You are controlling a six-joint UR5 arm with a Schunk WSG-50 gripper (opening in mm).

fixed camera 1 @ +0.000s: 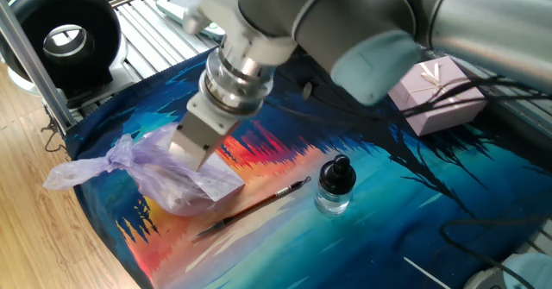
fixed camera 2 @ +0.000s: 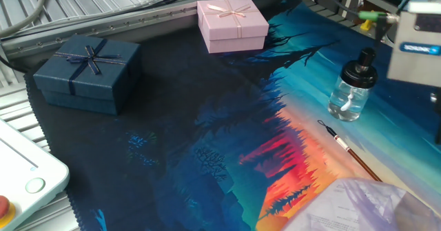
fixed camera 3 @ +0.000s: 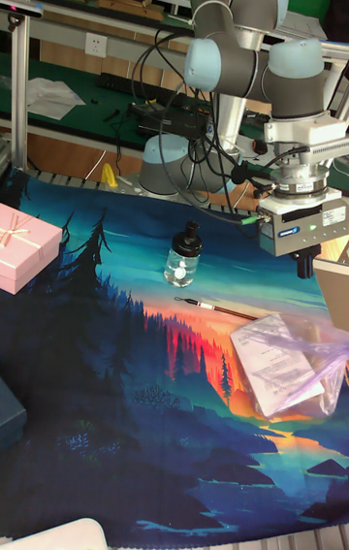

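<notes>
Above the knotted translucent lilac plastic bag point(fixed camera 1: 164, 181) hangs my gripper point(fixed camera 1: 191, 153), pointing down; in exterior view 1 it overlaps the bag's upper part. Through the bag a white, box-like item shows. In exterior view 3 the gripper point(fixed camera 3: 305, 262) is up at the right, with the bag point(fixed camera 3: 284, 364) lower on the cloth. Exterior view 2 catches only the gripper's body at the right edge and part of the bag point(fixed camera 2: 358, 207) at the bottom. How far apart the fingers stand cannot be made out.
Beside the bag lies a thin brush point(fixed camera 1: 254, 207). A clear bottle with a black cap point(fixed camera 1: 335, 185) stands upright near it. A pink gift box point(fixed camera 2: 233, 27) and a dark blue gift box point(fixed camera 2: 89, 72) sit farther off. Between them and the bag, the printed cloth point(fixed camera 2: 186, 121) is bare.
</notes>
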